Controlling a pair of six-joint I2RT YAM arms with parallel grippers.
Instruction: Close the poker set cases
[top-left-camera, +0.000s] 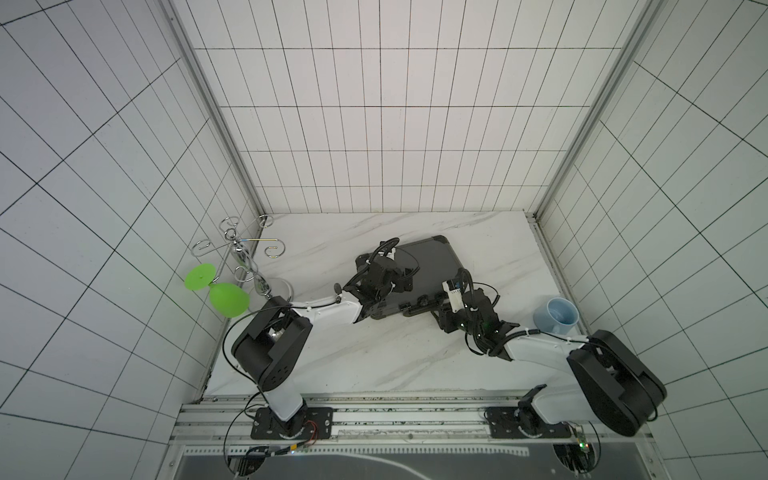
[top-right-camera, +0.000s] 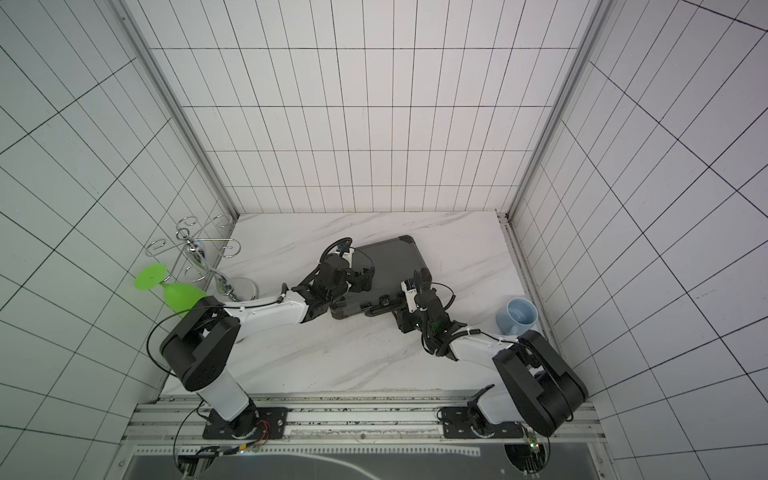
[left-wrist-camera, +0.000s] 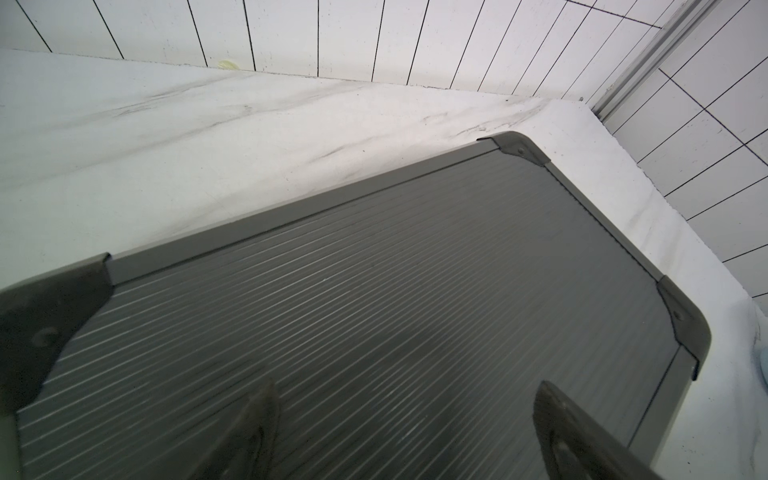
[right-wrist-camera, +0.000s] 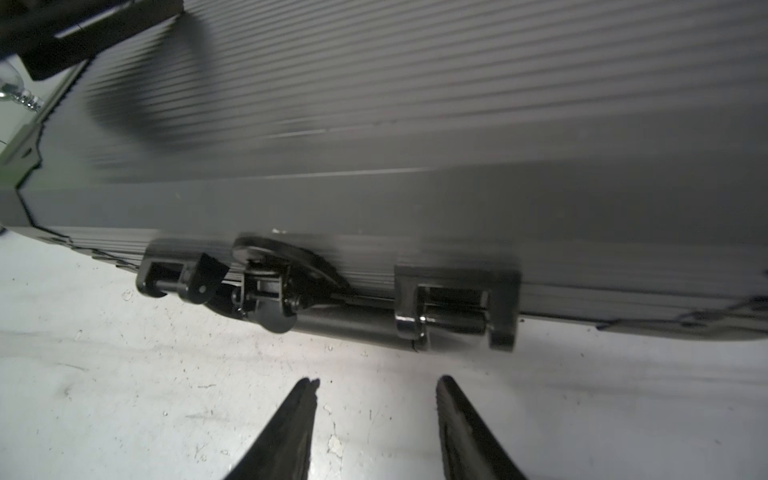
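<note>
A grey ribbed poker case (left-wrist-camera: 448, 240) lies with its lid down at the middle of the table. Along its front edge, in the right wrist view, are black latches (right-wrist-camera: 448, 296) (right-wrist-camera: 176, 272) and a handle (right-wrist-camera: 352, 324) between them. My left gripper stands open over the lid, nothing between its fingers. My right gripper is in front of the case's front edge, below the latches in that view, its fingers apart with nothing between them. Whether the latches are fastened I cannot tell.
A metal stand (top-left-camera: 240, 248) with a green stemmed glass hanging from it stands at the left. A light blue mug (top-left-camera: 556, 316) sits at the right edge. The back and front of the white table (top-left-camera: 400, 360) are mostly clear.
</note>
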